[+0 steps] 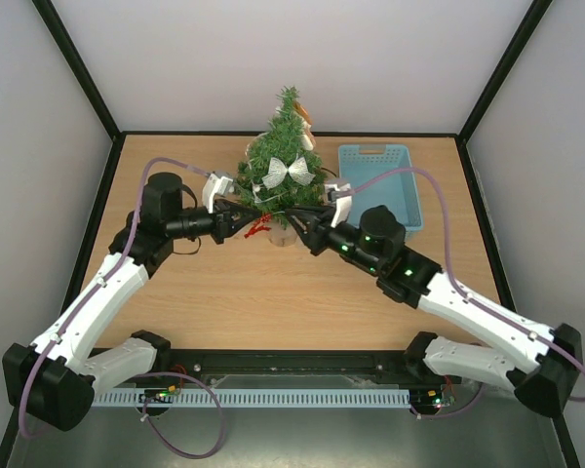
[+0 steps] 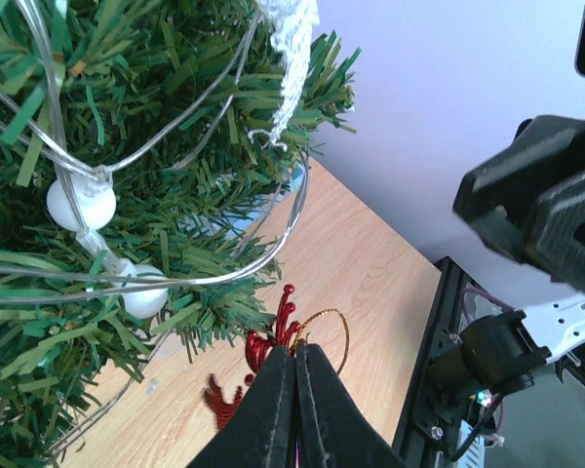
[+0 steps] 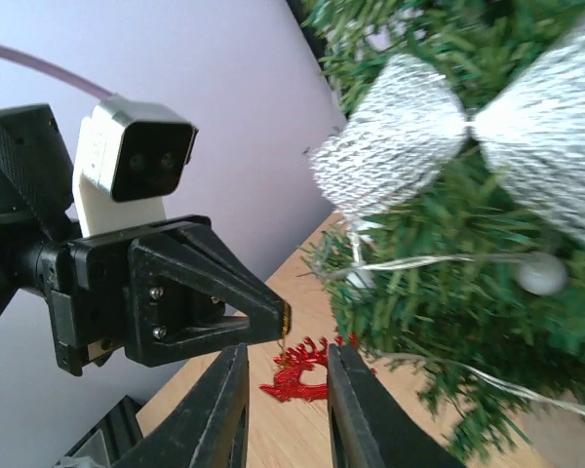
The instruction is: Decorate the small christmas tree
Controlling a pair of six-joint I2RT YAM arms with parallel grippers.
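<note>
The small Christmas tree stands at the back middle of the table. A red reindeer-like ornament with a gold loop hangs below my left gripper, which is shut with the loop at its fingertips. In the top view the ornament shows at the tree's front left. My right gripper is in front of the tree's lower branches. In the right wrist view, its fingers stand part open, the ornament visible through the gap between them; contact with it cannot be made out.
A blue basket stands right of the tree, behind my right arm. White bows and a string of lights are on the branches, close to both grippers. The table's front half is clear.
</note>
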